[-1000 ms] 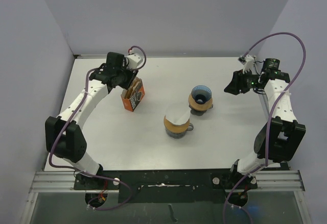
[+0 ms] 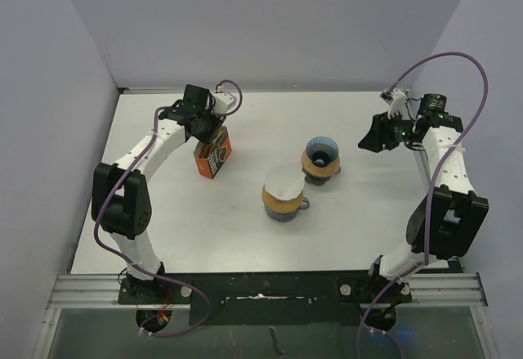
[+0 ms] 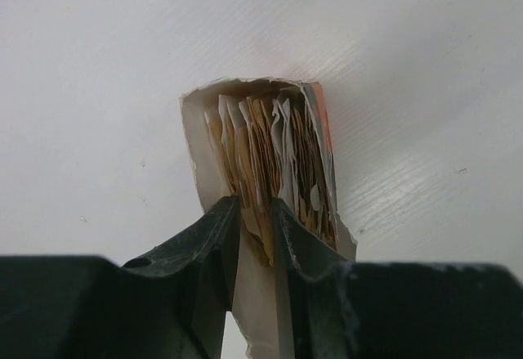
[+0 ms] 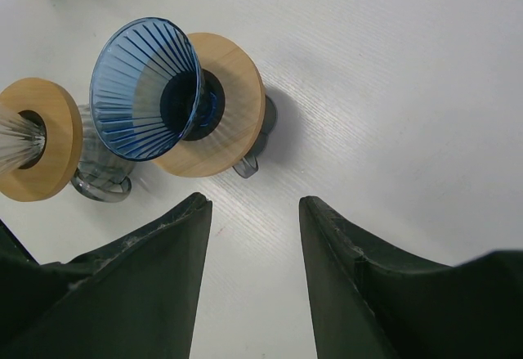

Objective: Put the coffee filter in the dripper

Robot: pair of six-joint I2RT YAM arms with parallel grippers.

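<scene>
An open-topped box [image 2: 214,156] with an orange and black label stands on the table's left side. Tightly packed brown and white paper filters [image 3: 265,134] fill it. My left gripper is over the box mouth, fingers slightly apart, with filter edges visible between and beyond the tips; whether it touches any is unclear. The blue ribbed dripper [image 4: 147,89] rests in a wooden collar [image 4: 237,89] on a glass server, and its inside looks empty. To the right of it my right gripper [image 2: 373,141] hangs part open with only bare table between its fingers.
A second dripper [image 2: 284,181], white inside with a wooden collar, sits on a handled glass server in front and left of the blue one. Bare white table [image 2: 245,122] lies between the box and the drippers.
My left arm has shifted rightward, bringing its gripper further over the box. The right arm, box and both drippers have stayed where they were.
</scene>
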